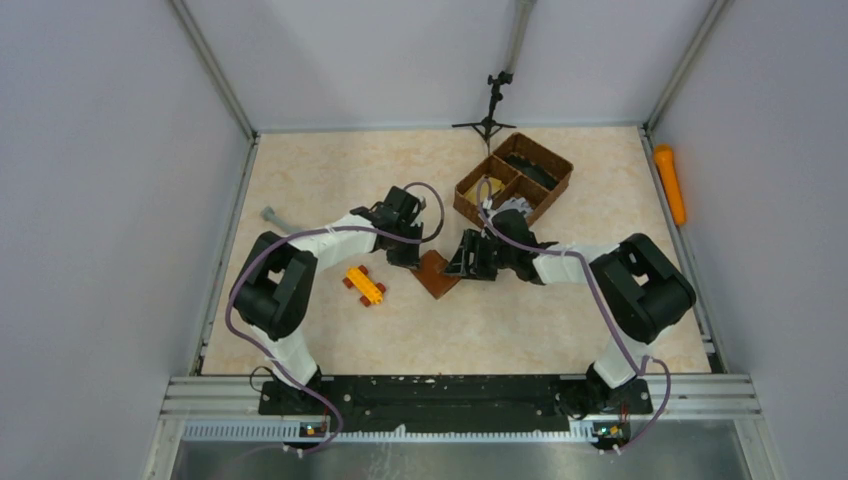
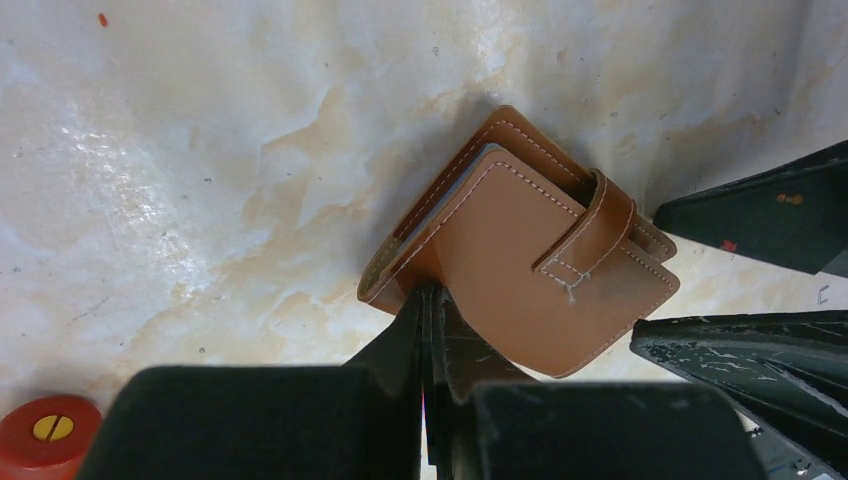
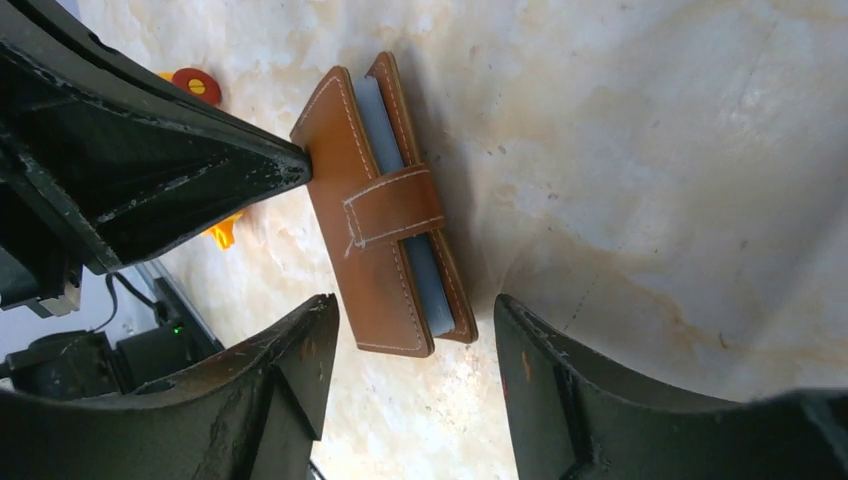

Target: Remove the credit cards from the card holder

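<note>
A brown leather card holder (image 1: 436, 278) lies on the table between my two grippers. Its strap (image 3: 395, 207) is fastened across the edge, and the pale edge of cards (image 3: 429, 285) shows between its covers. My left gripper is shut, its tips against the holder's near side, nothing visible between them. In the right wrist view that left gripper meets the holder's outer cover. My right gripper is part open, its fingers to either side of the holder's strap-side end, with a gap showing on each side.
A yellow toy car with red wheels (image 1: 364, 285) stands left of the holder. Behind, a divided brown box (image 1: 541, 150) holds several items. A grey bolt-like toy (image 1: 276, 216) lies at left. Bare table lies in front.
</note>
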